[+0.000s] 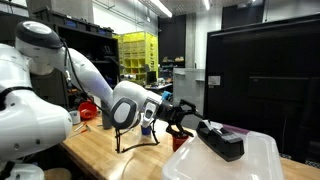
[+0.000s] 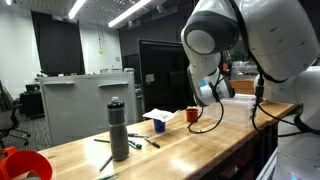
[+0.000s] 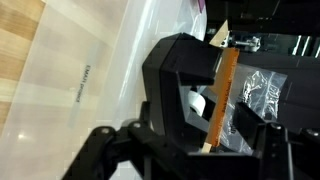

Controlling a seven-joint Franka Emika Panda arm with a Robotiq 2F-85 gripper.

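Observation:
My gripper [image 1: 180, 116] hangs above the near-left rim of a translucent plastic bin [image 1: 262, 160]. In the wrist view its two dark fingers [image 3: 105, 146] stand apart at the bottom of the picture, with no object visibly clasped between them. A black open box [image 1: 222, 146] sits at the bin, just right of the gripper. Seen from the wrist, that box [image 3: 163, 75] lies ahead of the fingers; an orange strip [image 3: 222, 100] and a clear plastic bag [image 3: 262, 95] show beside it. Whether a finger touches the box I cannot tell.
A red mug [image 2: 192, 115] and a blue mug [image 2: 159, 126] stand on the wooden table, the red one close to the bin. A dark bottle [image 2: 118, 130] and several pen-like items are farther along. A red container [image 2: 26, 163] is at the table's far end.

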